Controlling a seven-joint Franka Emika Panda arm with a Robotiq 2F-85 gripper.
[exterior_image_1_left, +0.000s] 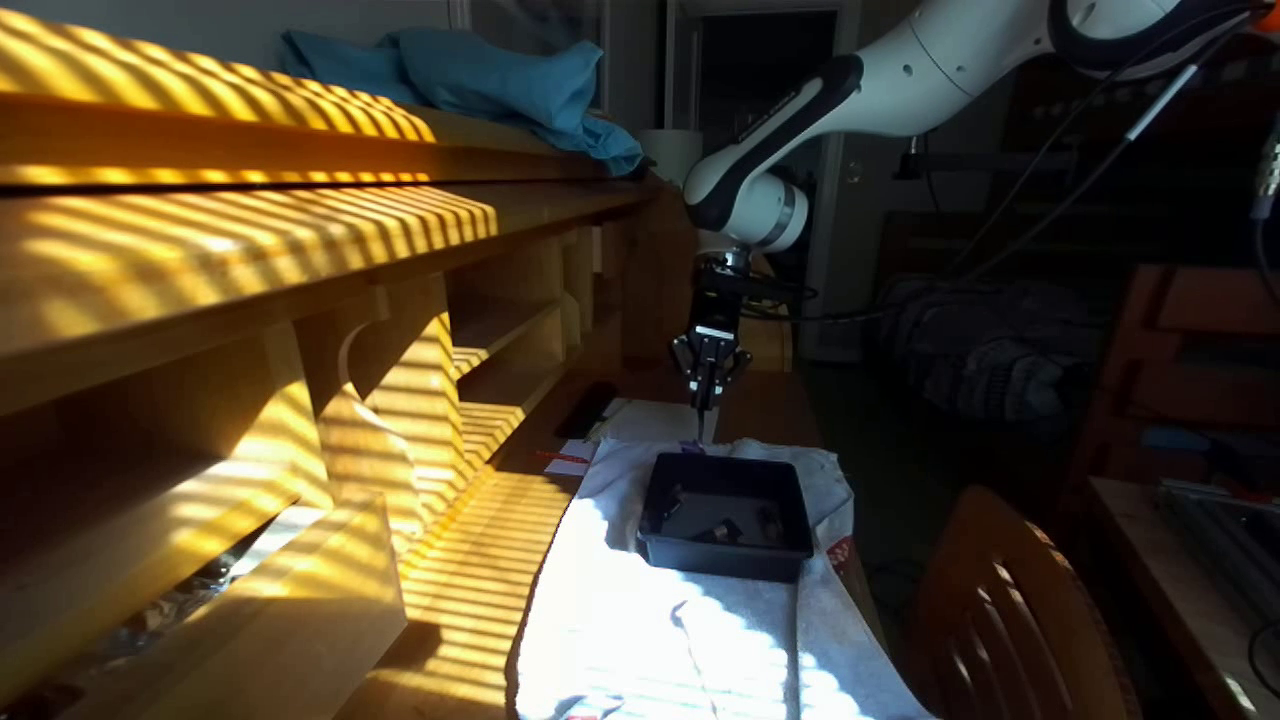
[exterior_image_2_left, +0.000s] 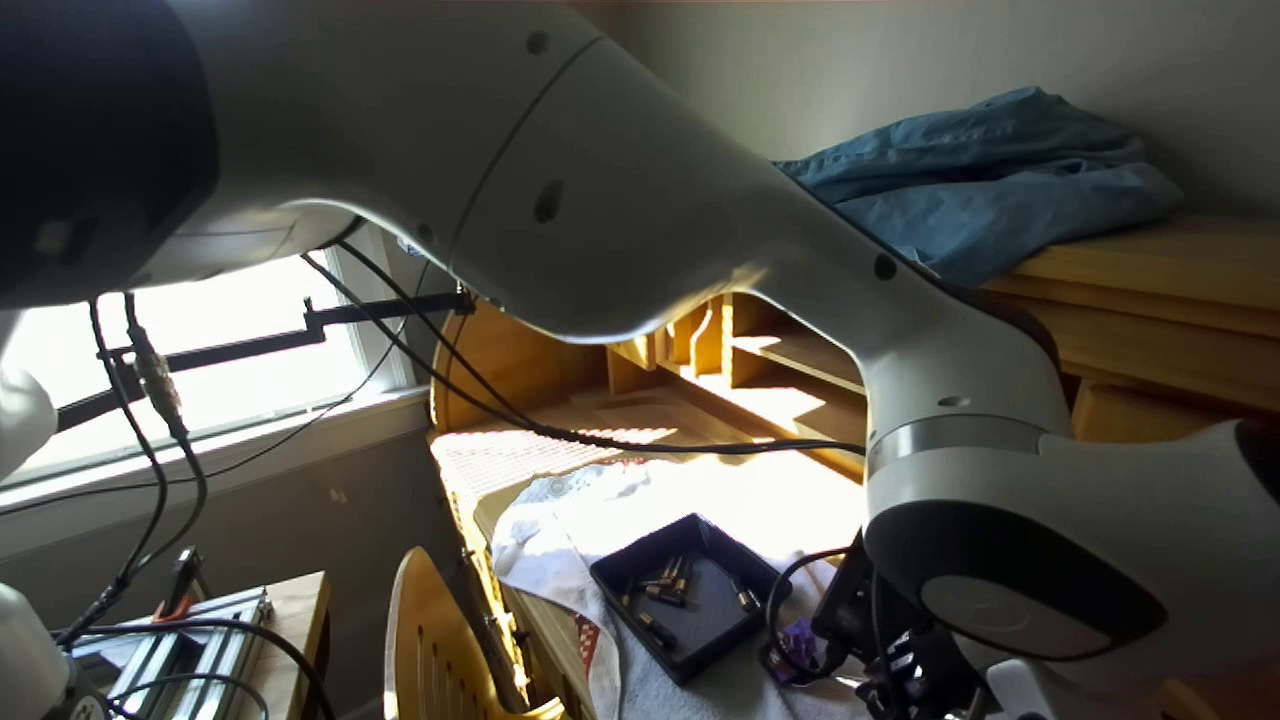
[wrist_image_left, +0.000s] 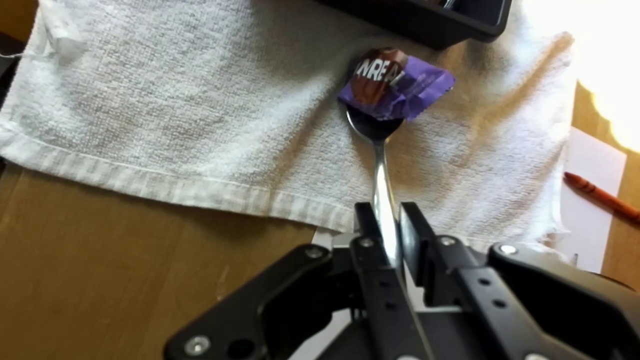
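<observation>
In the wrist view my gripper is shut on the handle of a metal spoon (wrist_image_left: 382, 174). The spoon points away from me, its bowl against the near edge of a purple and brown wrapped candy (wrist_image_left: 384, 84). Part of the bowl is hidden under the wrapper; whether the candy rests in it or only over it, I cannot tell. A white towel (wrist_image_left: 210, 120) lies beneath them. Just beyond the candy is the corner of a black tray (wrist_image_left: 444, 37). From exterior view 1, my gripper (exterior_image_1_left: 703, 408) hangs at the tray's far side.
Several small dark and brass-coloured pieces (exterior_image_2_left: 672, 582) lie inside the tray. An orange crayon (wrist_image_left: 600, 195) rests on white paper to the right. Wooden shelves (exterior_image_1_left: 504, 372) line one side of the desk; a wooden chair (exterior_image_1_left: 1014, 600) stands opposite.
</observation>
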